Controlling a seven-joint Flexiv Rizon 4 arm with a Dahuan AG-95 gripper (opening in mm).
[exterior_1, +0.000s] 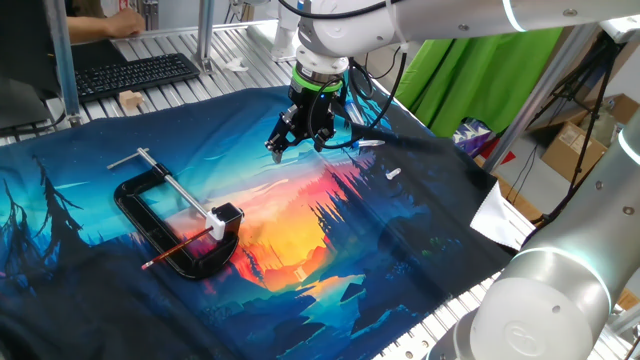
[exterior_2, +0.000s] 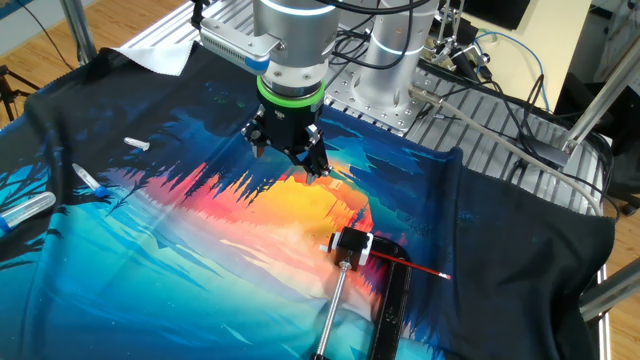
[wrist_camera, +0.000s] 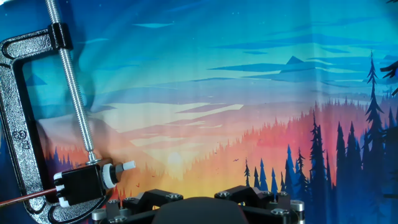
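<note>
My gripper (exterior_1: 298, 146) hangs above the printed cloth (exterior_2: 190, 260), its fingers apart and nothing between them. The wrist view shows its two fingers (wrist_camera: 149, 200) spread wide along the bottom edge. A black C-clamp (exterior_1: 150, 218) with a long silver screw (wrist_camera: 76, 99) lies flat on the cloth, off to one side of the gripper and not touched by it. At the screw's end is a small black block (exterior_2: 352, 243) with white parts. A red pencil (exterior_2: 415, 264) runs out from beside that block; how it is held there cannot be made out.
On the cloth lie a small white tube (exterior_2: 137, 144), a blue-capped tube (exterior_2: 88, 180) and a larger clear tube (exterior_2: 27, 212). A keyboard (exterior_1: 135, 75), a small wooden block (exterior_1: 130, 99) and a person's hand (exterior_1: 122, 23) are beyond the cloth. The cloth's middle is clear, with folds near its edges.
</note>
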